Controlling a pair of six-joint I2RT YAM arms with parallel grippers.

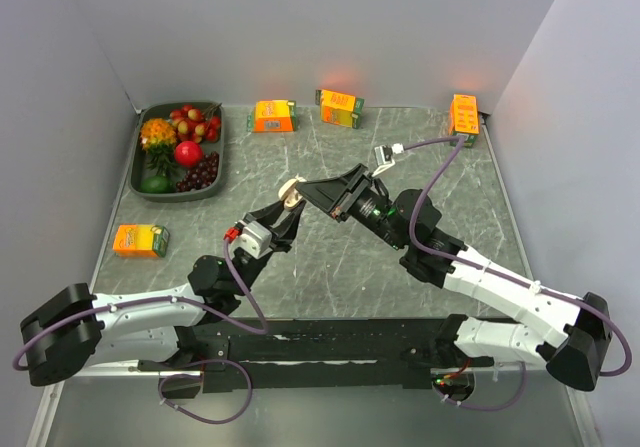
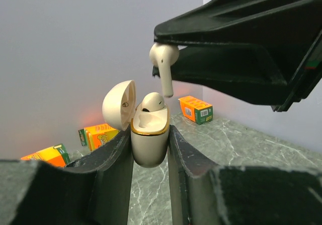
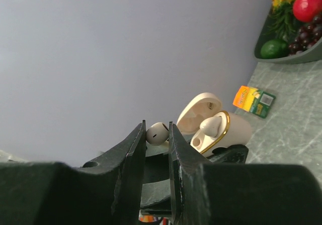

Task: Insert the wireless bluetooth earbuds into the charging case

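In the left wrist view the open charging case (image 2: pixel 150 144) is upright, my left gripper shut on it. Its lid (image 2: pixel 118 104) is hinged back, and one earbud (image 2: pixel 152 102) sits in a well, the other well looking empty. My right gripper is shut on the second earbud (image 2: pixel 163 59), holding it stem down just above the case. In the right wrist view that earbud's rounded head (image 3: pixel 157 133) shows between the fingertips, with the case (image 3: pixel 236 132) behind it. In the top view both grippers meet over the middle of the worktop.
A tray (image 1: pixel 175 195) of fruit stands at the back left. Orange and yellow boxes lie at the back (image 1: pixel 273 116), the back right (image 1: pixel 463 117) and the left (image 1: pixel 140 240). The grey marble worktop (image 1: pixel 370 277) is otherwise clear.
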